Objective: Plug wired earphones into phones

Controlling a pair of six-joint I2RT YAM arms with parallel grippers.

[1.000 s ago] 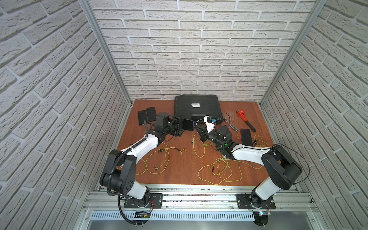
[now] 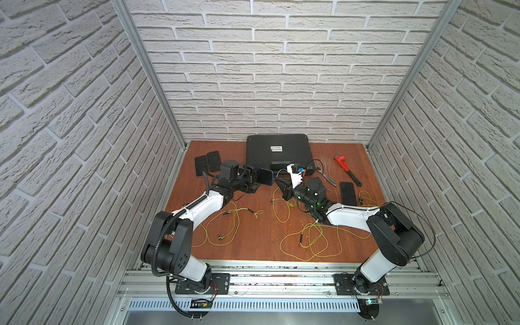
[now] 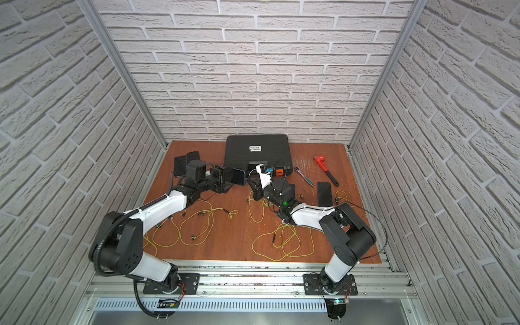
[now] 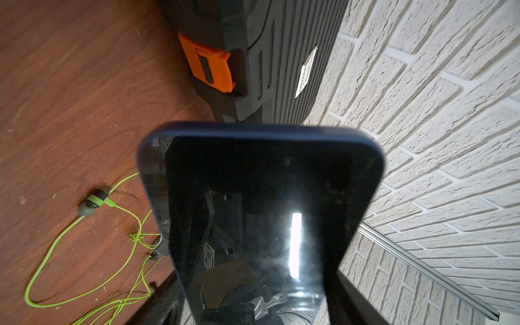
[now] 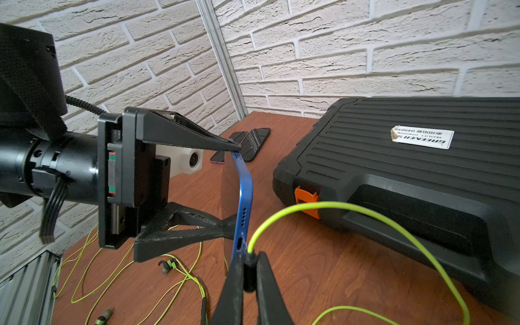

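Note:
My left gripper point(image 2: 250, 178) is shut on a dark phone point(image 2: 265, 176) with a blue edge, held upright so its glossy screen point(image 4: 254, 189) fills the left wrist view. My right gripper is shut on the black plug point(image 5: 250, 270) of a yellow-green earphone cable point(image 5: 346, 207), right at the phone's bottom edge. The plug's tip is hidden behind the fingers, so whether it sits in the port cannot be told.
A black case point(image 5: 400, 178) lies at the back centre. Phones point(image 2: 207, 162) lie at back left, another point(image 2: 348, 193) at right, with a red wrench point(image 2: 347, 169) and tangled earphones point(image 2: 311, 238) on the wooden table.
My right arm has shifted very slightly; otherwise the phone, both grippers and the table's objects look the same as a second ago.

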